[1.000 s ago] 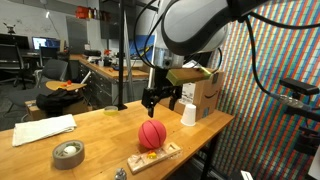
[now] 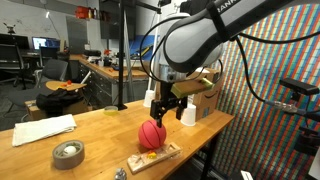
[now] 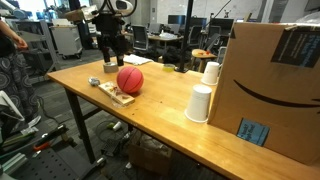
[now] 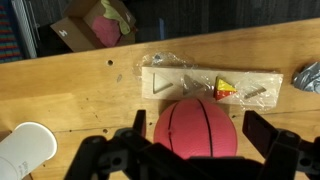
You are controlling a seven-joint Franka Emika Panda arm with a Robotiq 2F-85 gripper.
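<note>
A red ball (image 2: 152, 134) with dark seams rests on the wooden table, against or close to a pale wooden board (image 2: 154, 157). My gripper (image 2: 169, 114) hangs above the ball, its fingers apart and empty. From the wrist, the ball (image 4: 196, 129) lies below and between the two dark fingers, with a clear drop between. On the board (image 4: 262, 88) sits a small red and yellow triangular piece (image 4: 225, 88), along with some empty slots. In the second exterior view the ball (image 3: 130, 80) stands just behind the board (image 3: 116, 93).
A white cup (image 3: 199, 104) and a large cardboard box (image 3: 265, 85) stand farther along the table. A tape roll (image 2: 69, 154), a folded white cloth (image 2: 44, 130) and a crumpled foil piece (image 4: 307, 77) lie about. Bare tabletop (image 3: 166, 108) stretches between ball and cup.
My gripper has come lower and somewhat toward the ball over the last second, still open. The ball and the board have stayed where they were.
</note>
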